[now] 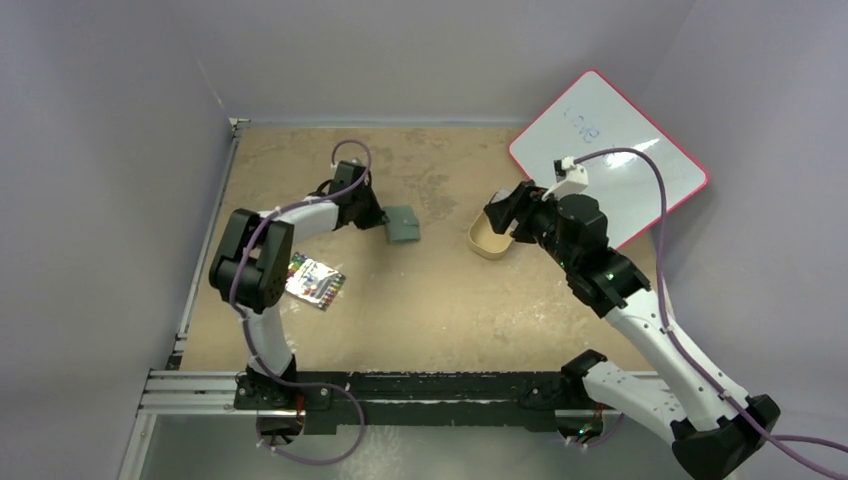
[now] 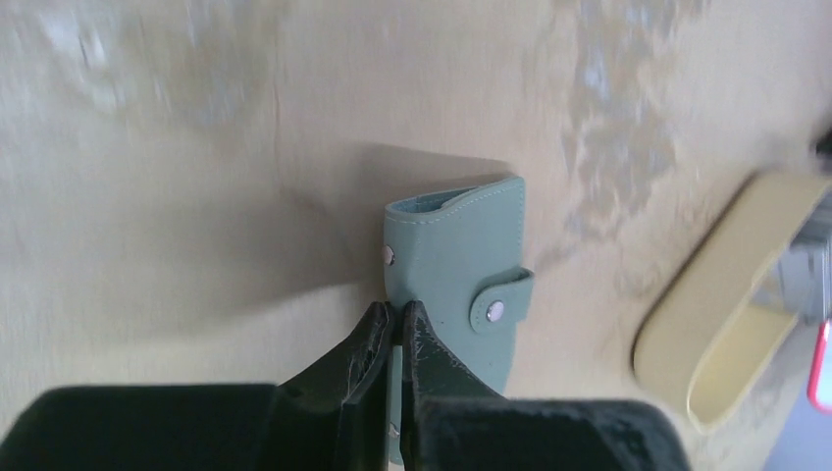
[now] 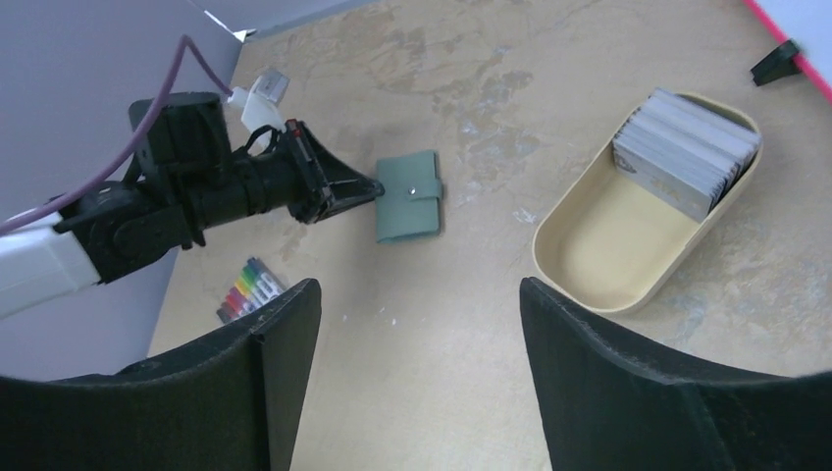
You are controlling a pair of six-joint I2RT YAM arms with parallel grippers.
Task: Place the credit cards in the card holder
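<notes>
The grey-green card holder (image 1: 403,225), its snap tab fastened, is pinched along its spine edge by my left gripper. In the left wrist view its top end gapes slightly, and a shadow falls beside it on the table. A beige oval tray (image 3: 589,285) lies to the right of the holder. Inside its far end stands a stack of thin pale card sleeves (image 3: 677,152), their separate edges showing. Over that tray my right gripper is open, with no object between its fingers.
A pack of coloured markers (image 1: 315,280) lies by the left arm. At the back right leans a red-edged whiteboard (image 1: 610,150), its black clip (image 3: 777,63) near the tray. The table's front middle is clear.
</notes>
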